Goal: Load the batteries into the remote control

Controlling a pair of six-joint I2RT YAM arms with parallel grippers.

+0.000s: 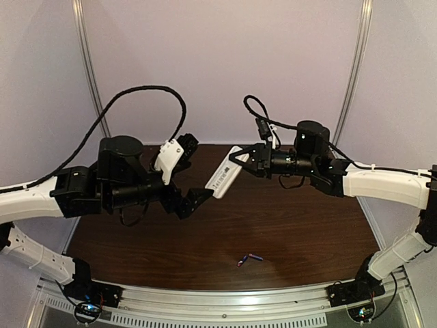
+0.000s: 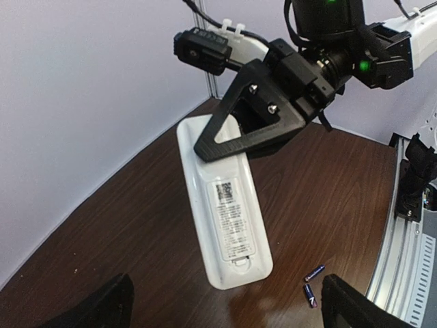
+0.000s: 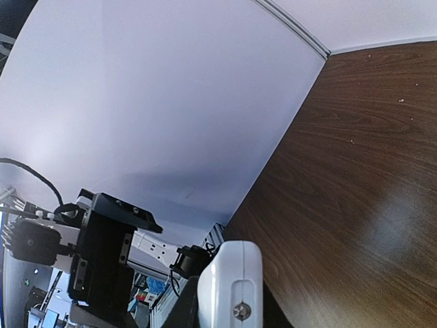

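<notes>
The white remote control (image 1: 225, 174) hangs above the table, its back with label and battery cover facing the left wrist camera (image 2: 229, 219); my right gripper (image 1: 242, 157) is shut on its upper end. In the right wrist view the remote's white end (image 3: 229, 273) fills the bottom centre. My left gripper (image 1: 194, 178) stands open just left of the remote, with nothing between its fingers. Two small batteries (image 1: 254, 257) lie on the table near the front, also seen at the lower right of the left wrist view (image 2: 314, 273).
The dark wooden table (image 1: 157, 253) is otherwise clear. Pale walls surround it on the sides and back, and a metal rail (image 1: 225, 294) runs along the front edge, with the arm bases at its two ends.
</notes>
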